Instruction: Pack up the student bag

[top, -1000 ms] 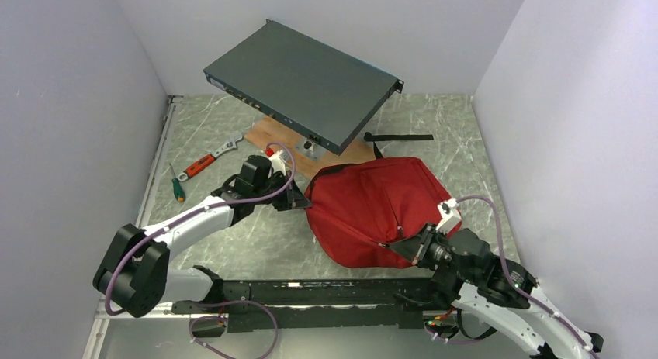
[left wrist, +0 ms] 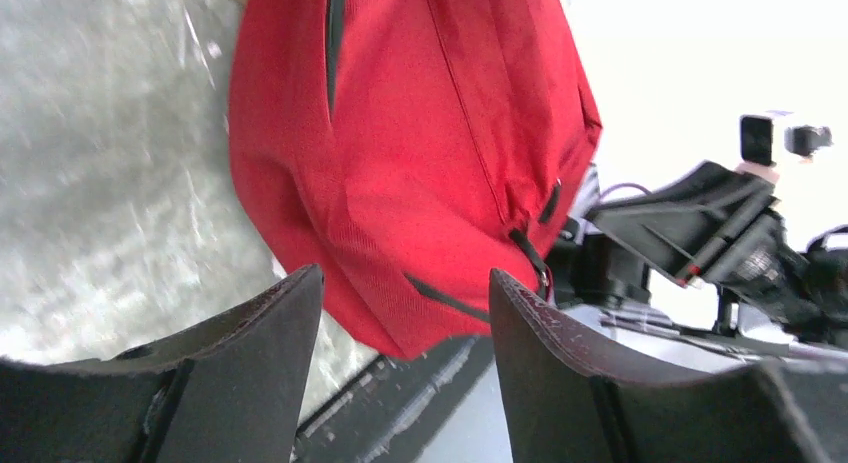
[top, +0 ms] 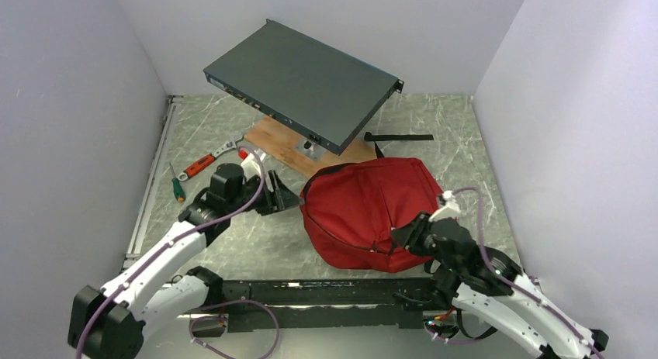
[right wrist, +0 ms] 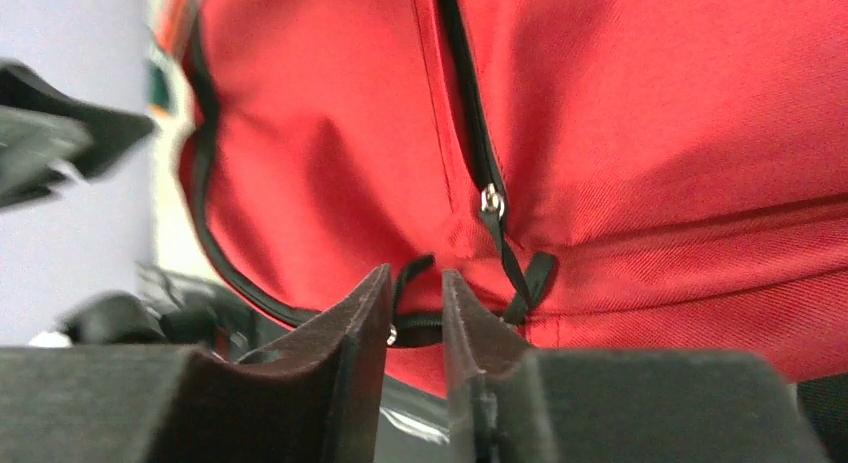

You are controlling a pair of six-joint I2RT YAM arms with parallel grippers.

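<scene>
A red bag with black zippers lies on the marble table. Just off its left side, my left gripper is part open with nothing between its fingers; in the left wrist view its fingertips stand apart over the red cloth. My right gripper is over the bag's lower right; in the right wrist view its fingers are slightly apart, over a black zipper with pull tabs, with no cloth clearly between them.
A dark metal box on a wooden board stands at the back. An orange-handled wrench and a green screwdriver lie at the left. A black strap lies behind the bag.
My left gripper has moved left from the bag's edge and opened. The bag's front edge now sits a little lower.
</scene>
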